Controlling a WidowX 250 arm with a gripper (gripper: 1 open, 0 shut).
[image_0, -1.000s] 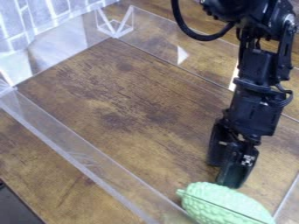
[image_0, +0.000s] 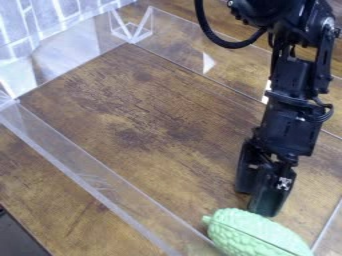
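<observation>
My black gripper (image_0: 261, 185) reaches down to the wooden floor inside a clear-walled bin, at the right side of the camera view. Its fingertips are dark and low, and I cannot tell whether they are open or shut or have anything between them. Just in front of it, at the bottom edge, lies a pale green bumpy object (image_0: 254, 234), like a corn cob or gourd toy, apart from the fingertips as far as shows.
Clear plastic walls (image_0: 94, 185) edge the bin on the left, back and right. The middle and back-left of the wooden floor (image_0: 134, 110) are bare. A white patterned cloth (image_0: 34, 25) is beyond the back-left corner.
The arm and gripper have shifted very slightly; the green object looks almost the same, perhaps a touch moved.
</observation>
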